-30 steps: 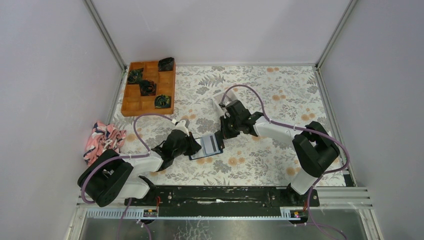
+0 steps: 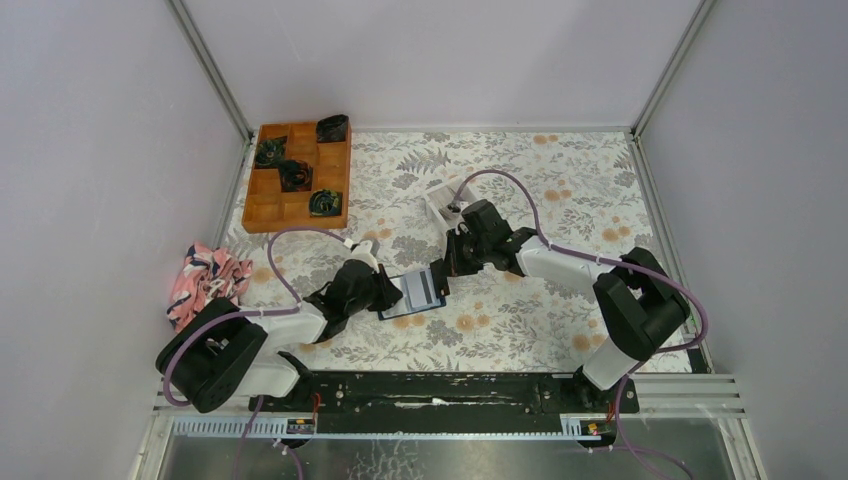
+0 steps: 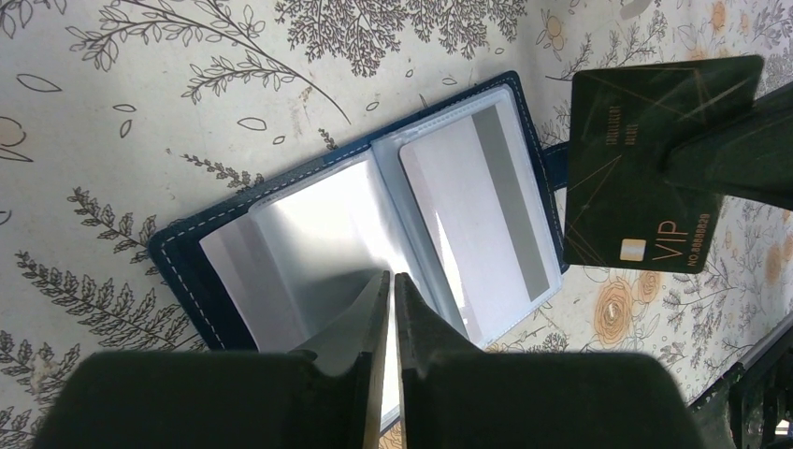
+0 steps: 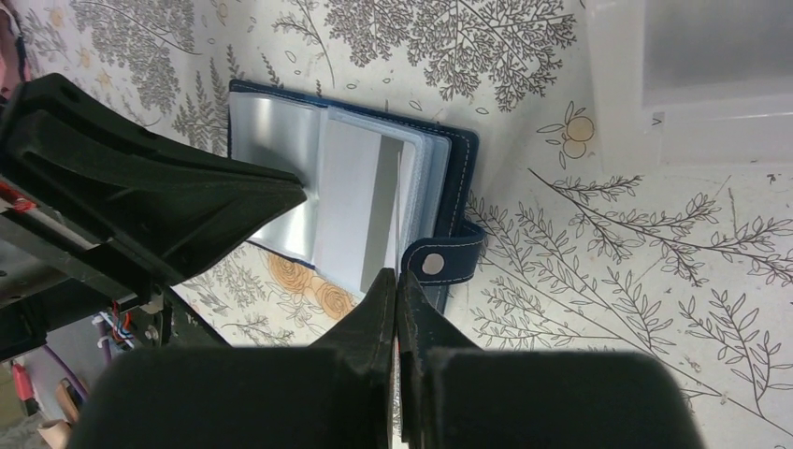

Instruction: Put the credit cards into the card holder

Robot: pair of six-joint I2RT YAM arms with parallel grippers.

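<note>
An open navy card holder (image 3: 187, 262) with clear sleeves lies on the table, a white card (image 3: 458, 215) with a grey stripe in one sleeve. My left gripper is over the sleeves, its fingertips close together; whether anything is between them cannot be told. A dark green VIP card is held upright in my right gripper beside the holder's clasp side, seen edge-on as a thin line in the right wrist view.
A white translucent tray (image 2: 440, 205) lies behind the right gripper. An orange compartment box (image 2: 270, 200) stands back left, a pink cloth (image 2: 205, 285) at the left edge. The table's right side is clear.
The right arm has shifted slightly to the right in the top view. The left arm looks nearly unchanged.
</note>
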